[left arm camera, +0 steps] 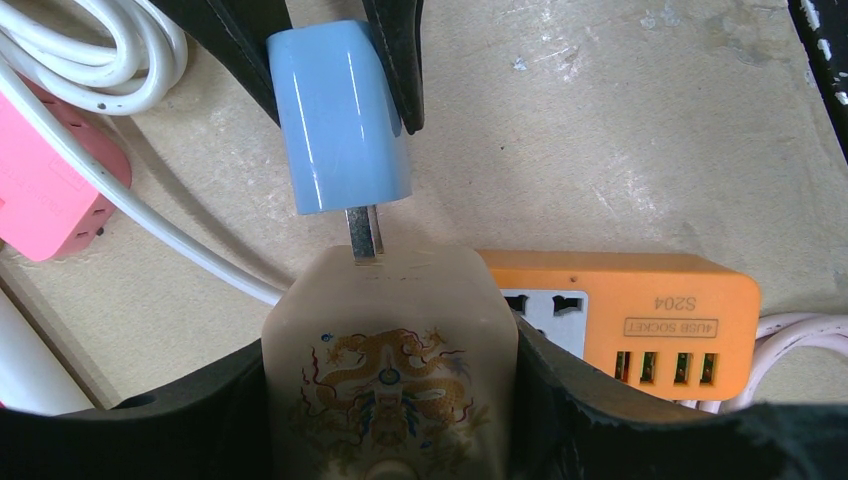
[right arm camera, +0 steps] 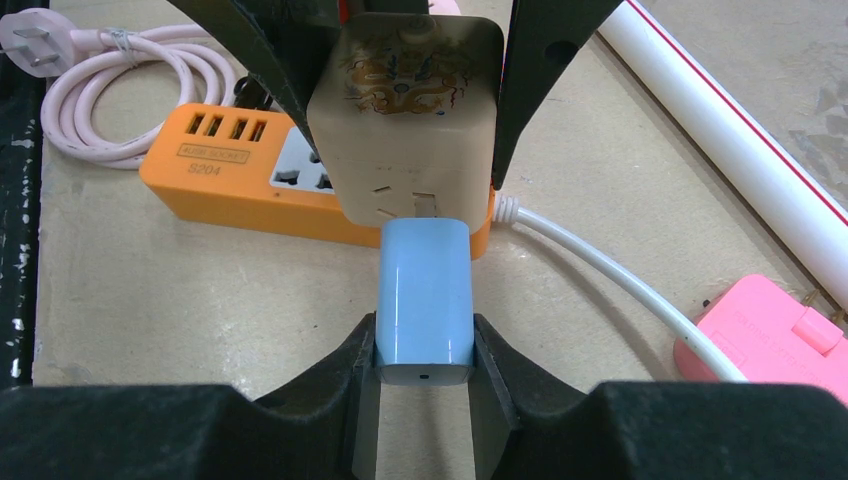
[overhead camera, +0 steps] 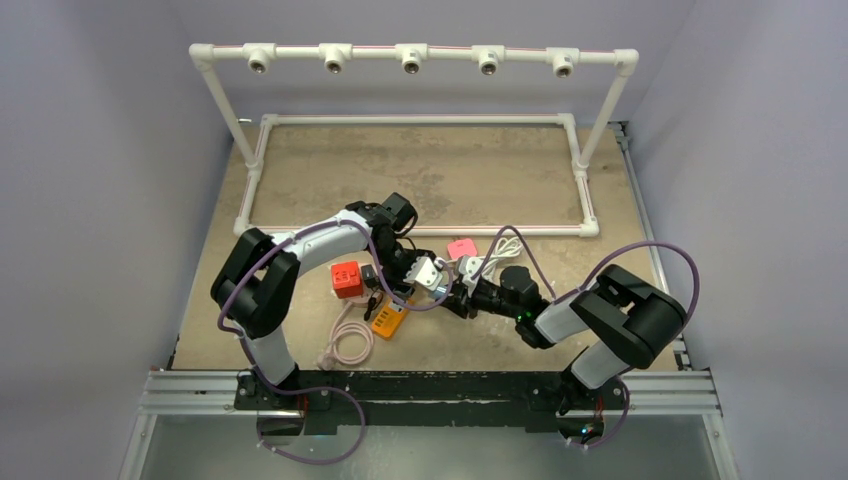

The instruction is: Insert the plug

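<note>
A light blue plug (left arm camera: 338,120) is held in my right gripper, its metal prongs pointing at the slots of a beige socket block (left arm camera: 388,360) with a dragon print. My left gripper (overhead camera: 422,280) is shut on that block. In the left wrist view part of the prong length shows between plug and block, the tips at the block's face. In the right wrist view the plug (right arm camera: 425,280) sits just in front of the block (right arm camera: 405,150), lined up with a slot; how far the tips are in cannot be told.
An orange power strip (right arm camera: 220,180) lies below with a coiled pink cable (right arm camera: 100,120). A pink adapter (right arm camera: 760,330), white cables and a white pipe (right arm camera: 720,110) lie around. A red block (overhead camera: 347,280) is at left; the back of the table is clear.
</note>
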